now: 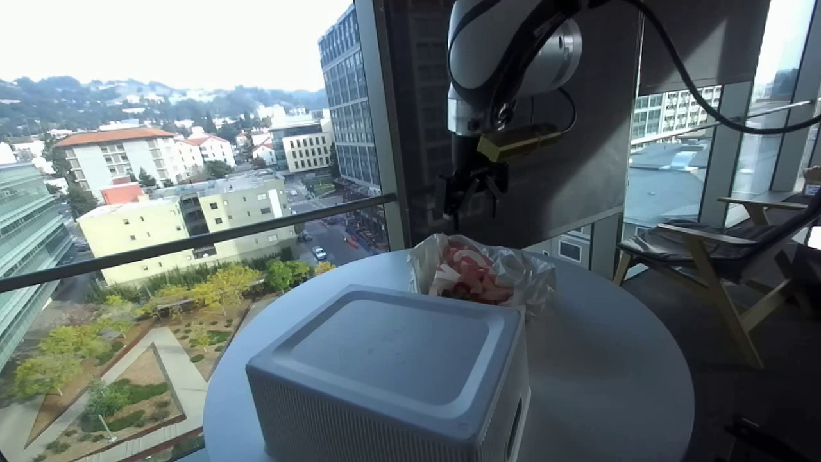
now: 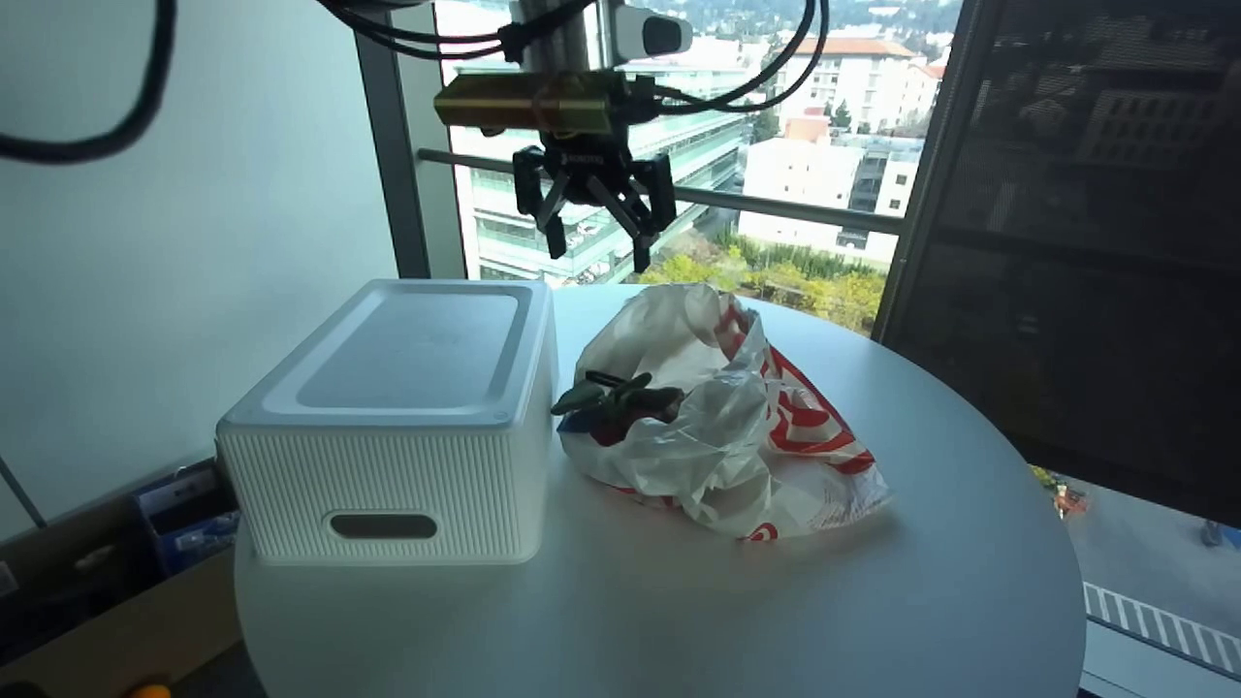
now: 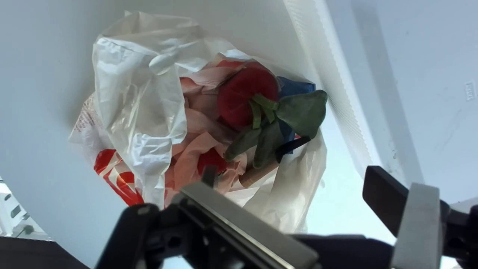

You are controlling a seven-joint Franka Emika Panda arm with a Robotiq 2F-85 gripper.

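A white plastic bag with red print (image 2: 803,419) lies crumpled on the table, its mouth spread wide. From above, the wrist view shows a red tomato-like item (image 3: 242,96) with a green stem inside it, green leaf-like pieces (image 3: 301,112), a second small red item (image 3: 210,161) and something blue (image 3: 295,87). Much of the contents is hidden by pinkish film and folds. My gripper (image 2: 599,246) hangs above the table near the bag and the box, touching neither. Its fingers (image 3: 390,197) are spread open, with nothing held between them.
Right beside the bag stands a white ribbed box (image 2: 384,500), turned with its flat face (image 1: 385,346) up. Bare round table (image 2: 931,593) extends on the bag's other side. Large windows and a wooden chair (image 1: 716,254) lie beyond.
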